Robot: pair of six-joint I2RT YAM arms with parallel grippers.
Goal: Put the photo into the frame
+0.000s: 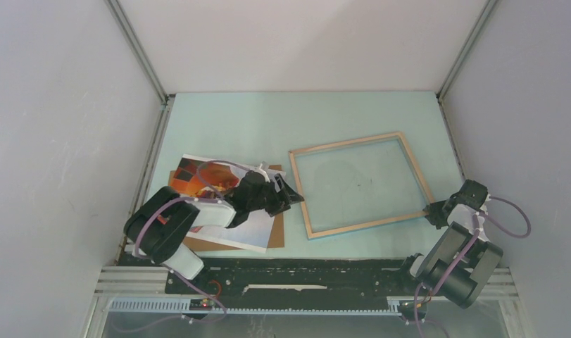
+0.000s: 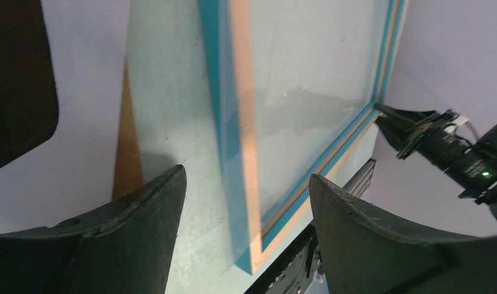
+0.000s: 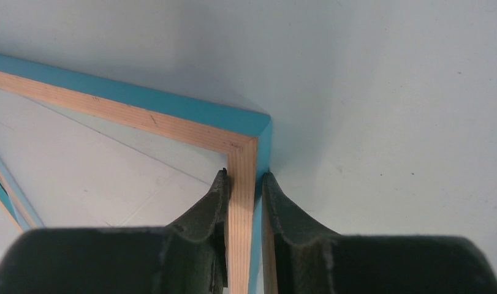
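Observation:
A wooden frame [image 1: 346,146] with blue-green outer edges lies slightly turned on the table; a clear sheet seems to fill it. To its left the photo [image 1: 248,234], white with an orange balloon picture, rests on a brown backing board [image 1: 277,232], partly covered by my left arm. Near the frame's left side, my left gripper [image 1: 291,198] stands open; the left wrist view shows the left rail [image 2: 248,147] beyond its spread fingers, nothing held. At the lower right corner, my right gripper is shut on the frame's rail [image 3: 241,214], one finger on each side.
Bare table [image 1: 226,127] stretches behind the photo and frame. A black strip [image 1: 339,274] runs along the front edge, with a pale thin piece [image 1: 284,286] on it. White walls [image 1: 522,105] close in both sides, the right one near my right arm.

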